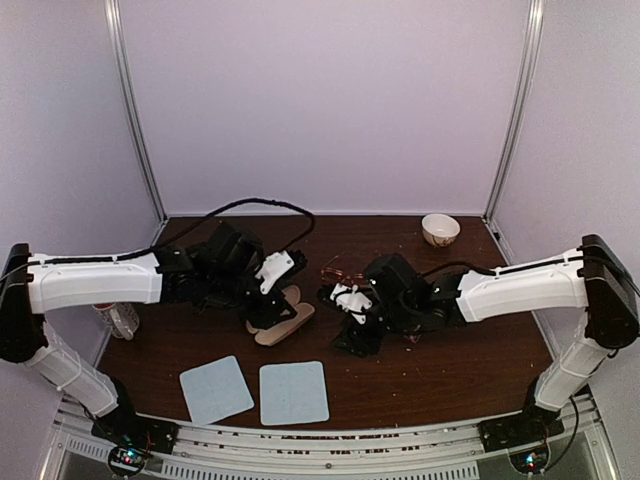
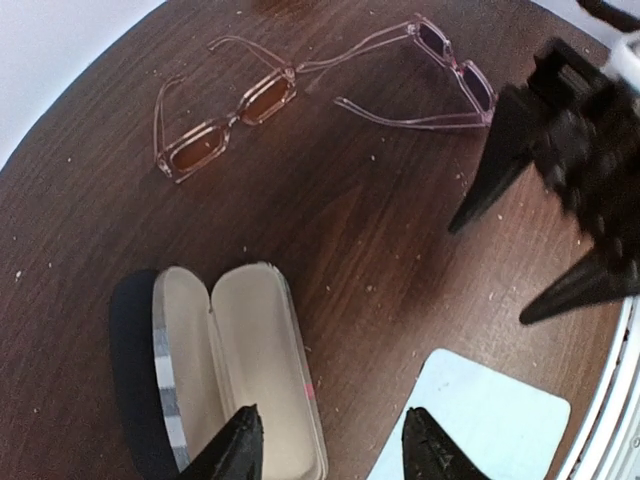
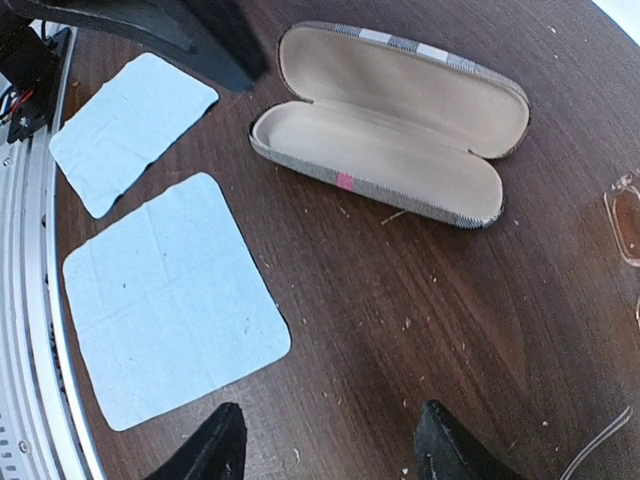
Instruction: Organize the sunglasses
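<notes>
An open, empty glasses case (image 2: pixel 255 370), cream inside with checked edge, lies on the table below my left gripper, which is open. Brown-tinted sunglasses (image 2: pixel 200 150) and pink-framed sunglasses (image 2: pixel 476 85) lie behind it, beyond the case. My right gripper stands open over bare wood beside the case, nothing between its fingers; a thin frame arm shows at the right wrist view's lower right.
Two pale blue cloths (image 1: pixel 216 390) (image 1: pixel 294 394) lie at the front left. A white bowl (image 1: pixel 441 229) stands at back right, a patterned mug at far left. The two grippers are close together.
</notes>
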